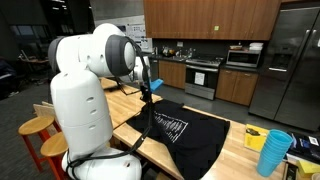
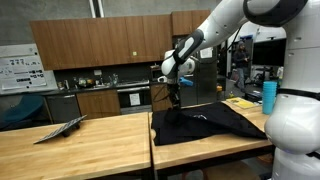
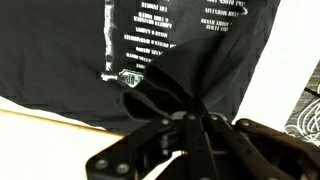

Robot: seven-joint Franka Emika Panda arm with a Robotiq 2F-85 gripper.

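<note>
A black cloth with white printed lettering (image 3: 150, 40) is spread over the wooden table, with its dark expanse (image 1: 195, 140) reaching towards the front edge. My gripper is shut, and a raised fold of the cloth runs up to its fingertips. The exterior views put the gripper (image 1: 149, 100) over the cloth's left side, where the fabric (image 2: 172, 118) stands up in a peak beneath it. Between the fingers themselves the exact grip is too dark to make out. The rest of the cloth (image 2: 215, 122) lies on the table.
A tall stack of blue cups (image 1: 273, 153) stands at the table's right end, near a yellow item (image 1: 256, 138). Bare wood (image 2: 60, 150) stretches left of the cloth. Stools (image 1: 42, 124) stand beyond the table's edge. Pale cord (image 3: 306, 122) lies coiled below the edge.
</note>
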